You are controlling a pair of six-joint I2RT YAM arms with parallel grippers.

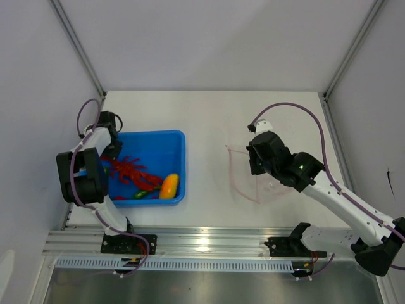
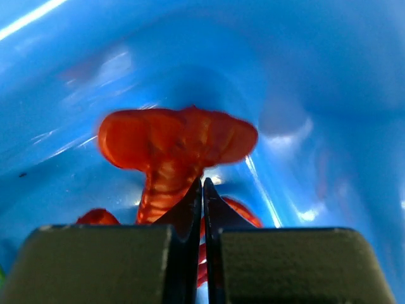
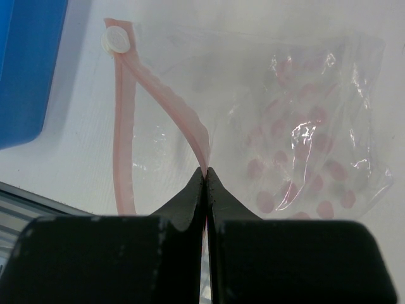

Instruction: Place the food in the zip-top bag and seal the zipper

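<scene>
A red lobster toy [image 1: 131, 172] lies in the blue tray [image 1: 180, 152], its fanned tail [image 2: 177, 136] in front of my left gripper in the left wrist view. That gripper's fingertips meet with nothing between them; the lobster's body runs beneath and beside them. My right gripper is shut on the pink zipper edge of the clear zip top bag [image 3: 266, 120], holding the mouth apart into a gap. The white slider [image 3: 116, 39] sits at the far corner of the zipper.
A yellow pepper [image 1: 169, 186] and a green vegetable [image 1: 140, 194] lie near the tray's right front corner. White table [image 1: 205, 133] is bare between tray and bag. The side wall stands close to the left arm.
</scene>
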